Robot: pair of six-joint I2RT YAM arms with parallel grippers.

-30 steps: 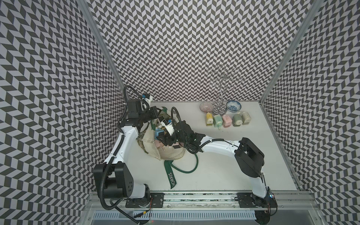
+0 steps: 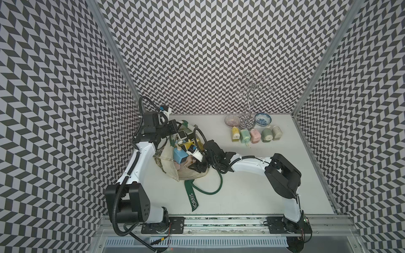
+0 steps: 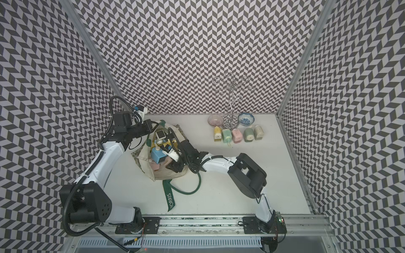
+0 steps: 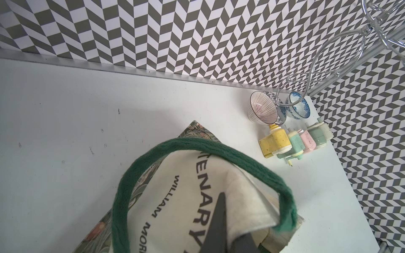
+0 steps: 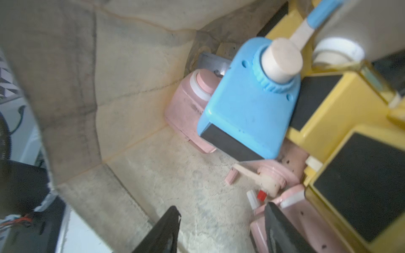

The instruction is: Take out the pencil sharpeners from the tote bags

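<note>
The cream tote bag (image 4: 177, 189) lies with its mouth open, sharpeners inside. My left gripper is shut on the bag's rim fabric, beside the green strap (image 4: 185, 143). Inside the bag, in the right wrist view, my right gripper stands with its fingers apart and nothing clearly held. A pink sharpener (image 5: 301, 219) is at its right finger, partly hidden by it. Farther in are a blue sharpener (image 5: 253, 105), another pink one (image 5: 189, 105) and yellow ones (image 5: 358, 105). Several sharpeners, including a yellow one (image 2: 235, 133), stand in a row on the table.
Behind the row stand a striped bowl (image 2: 232, 121), a blue-patterned bowl (image 2: 262, 119) and a metal wire stand (image 2: 247, 120). A green strap (image 2: 191, 196) trails toward the front. The table's right front is clear.
My right gripper has moved right and toward the front, uncovering the blue and yellow sharpeners. The left arm held still.
</note>
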